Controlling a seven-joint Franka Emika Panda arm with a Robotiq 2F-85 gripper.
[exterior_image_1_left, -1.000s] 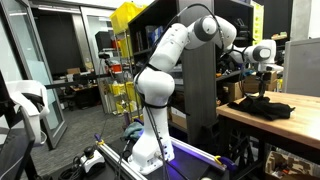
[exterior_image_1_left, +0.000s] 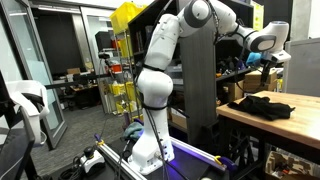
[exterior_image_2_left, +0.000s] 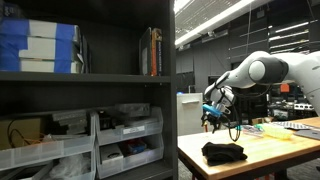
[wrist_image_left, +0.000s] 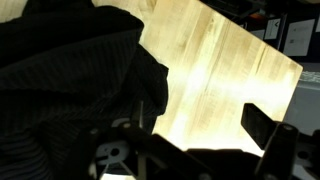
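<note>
A black ribbed cloth (exterior_image_1_left: 260, 106) lies crumpled on the wooden table (exterior_image_1_left: 300, 128). The same cloth (exterior_image_2_left: 223, 154) appears near the table's front edge in exterior view 2, bunched into a low pile. Above it, clear of the fabric, hangs my gripper (exterior_image_1_left: 265, 70). In the wrist view the gripper is open, its fingers wide apart with bare wood showing between them. The cloth (wrist_image_left: 75, 80) fills the left side there, partly hidden behind the left finger.
Dark shelving with bins (exterior_image_2_left: 130, 128) stands beside the table. Some translucent items (exterior_image_2_left: 270, 131) rest farther along the tabletop. Bare wood lies to the right of the cloth in the wrist view, up to the table edge.
My gripper has risen away from the cloth and shifted slightly right in exterior view 1. The cloth stays on the table in about the same place.
</note>
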